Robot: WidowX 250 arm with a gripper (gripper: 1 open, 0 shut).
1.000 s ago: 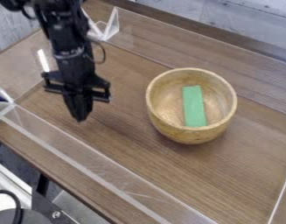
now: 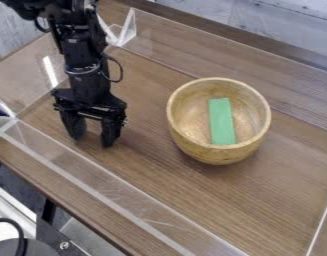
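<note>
The black gripper [image 2: 92, 126] reaches down from the top left to just above or onto the wooden table [image 2: 193, 210]. Its fingers are dark and blurred together against their shadow, so whether anything is between them is hard to tell. To its right is a round light wooden bowl [image 2: 190, 130] with a green rectangular object [image 2: 221, 120] lying inside.
Clear plastic pieces stand near the top of the table behind the arm. A small blue and white item shows at the left edge, and dark cables at the bottom left. The front and right of the table are clear.
Since a second ago the gripper has moved down, its fingers opening. The bowl and green object have not moved.
</note>
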